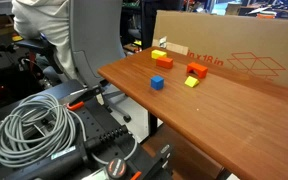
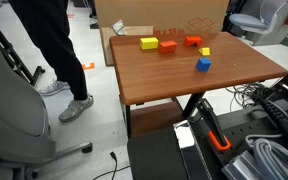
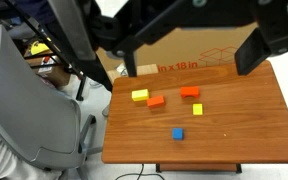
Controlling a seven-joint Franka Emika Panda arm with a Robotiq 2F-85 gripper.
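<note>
On the brown wooden table (image 1: 219, 115) lie several small blocks, all apart from my gripper. The blue block (image 3: 178, 134) is closest to one long table edge in the wrist view. A small yellow block (image 3: 197, 109) lies near a red-orange block (image 3: 190, 91). Further left, a second red-orange block (image 3: 156, 101) sits beside a larger yellow block (image 3: 140, 95). At the top of the wrist view my gripper shows its dark fingers (image 3: 251, 52) spread wide, nothing between them. The table appears well beyond the fingertips. I cannot clearly make out the gripper in the exterior views.
A cardboard panel (image 1: 224, 45) stands along one table edge. Grey chairs (image 3: 22, 112) stand off the table. Coiled grey cables (image 1: 34, 130) lie on the black stand (image 1: 109, 125) by the table. Much of the tabletop is bare.
</note>
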